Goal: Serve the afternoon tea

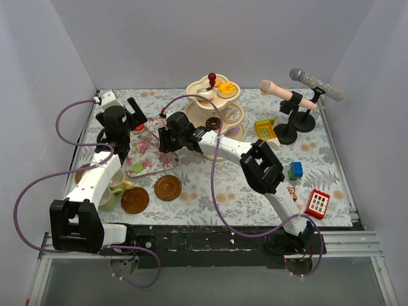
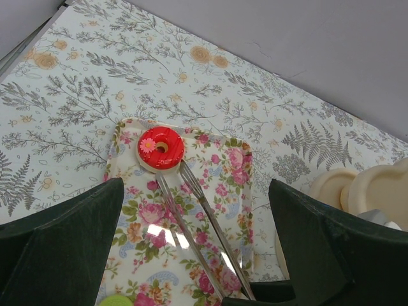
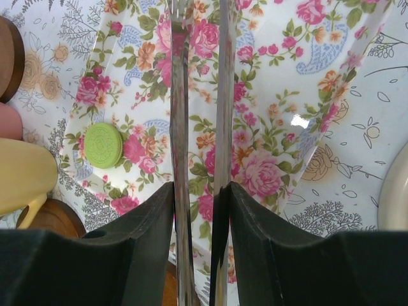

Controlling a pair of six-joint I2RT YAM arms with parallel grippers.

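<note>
My right gripper holds metal tongs (image 3: 224, 115) between its fingers over the floral tray (image 3: 274, 159). In the left wrist view, the tongs' tips lie by a red flowered donut (image 2: 173, 143) near the tray's back edge. My left gripper stands open above the tray's left side, with nothing between its fingers. A green round piece (image 3: 102, 145) lies on the tray.
The tiered stand (image 1: 226, 89) with pastries is at back centre. Cups (image 1: 121, 182) and brown coasters (image 1: 168, 187) are at front left. Microphone stands (image 1: 287, 132) fill the back right; the middle front table is fairly clear.
</note>
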